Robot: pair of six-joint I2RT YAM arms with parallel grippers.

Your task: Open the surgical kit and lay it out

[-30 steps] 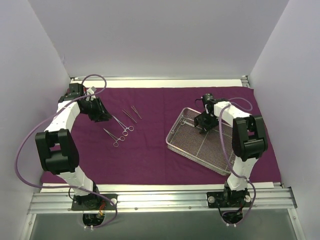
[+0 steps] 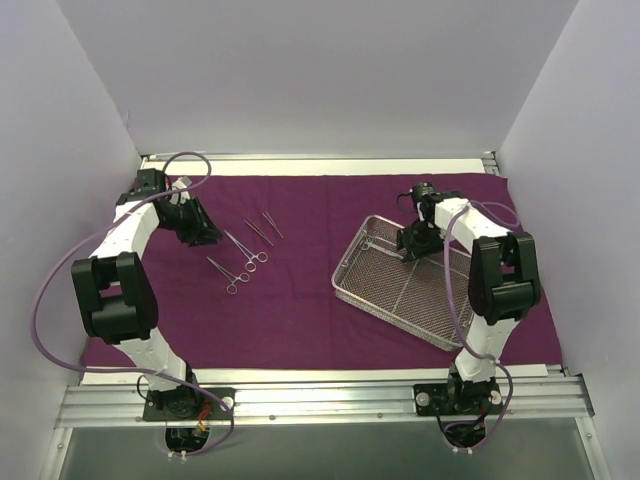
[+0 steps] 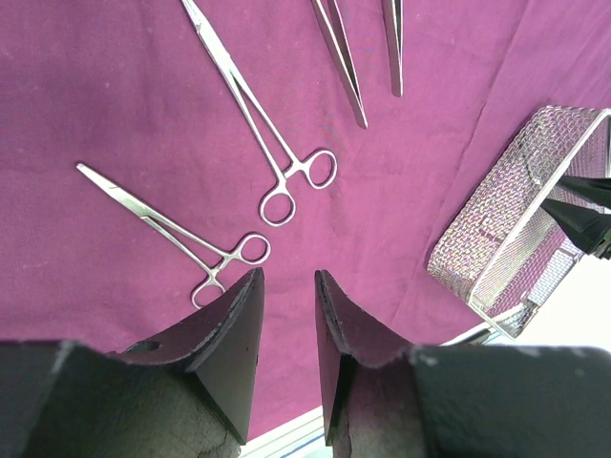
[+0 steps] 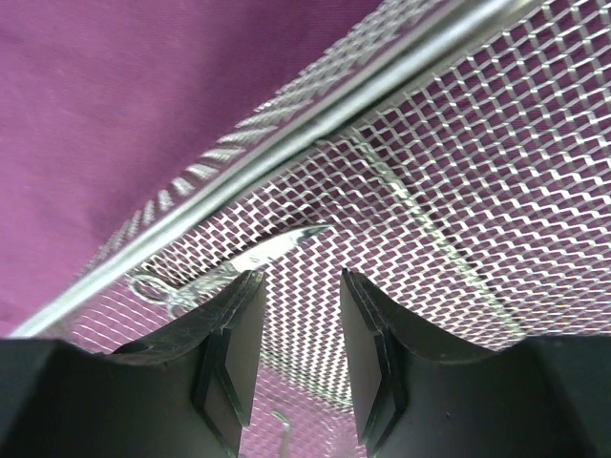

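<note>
In the wire mesh basket on the right, a pair of scissors lies near one side wall. My right gripper is over the basket, fingers apart, with the scissors' handle partly behind one finger; nothing shows held. Over the left part of the cloth, my left gripper stands open and empty. Two ring-handled clamps, a longer one and a shorter one, lie on the cloth near it. Beyond them are two tweezers, one beside the other.
A purple cloth covers the table, bare between the clamps and the basket and along the front left. The basket's raised metal rim runs close to my right gripper. Another small metal piece shows partly at the lower edge.
My right gripper has shifted slightly to the right over the basket, and its arm with it. The left arm, the laid-out instruments and the basket stay where they were.
</note>
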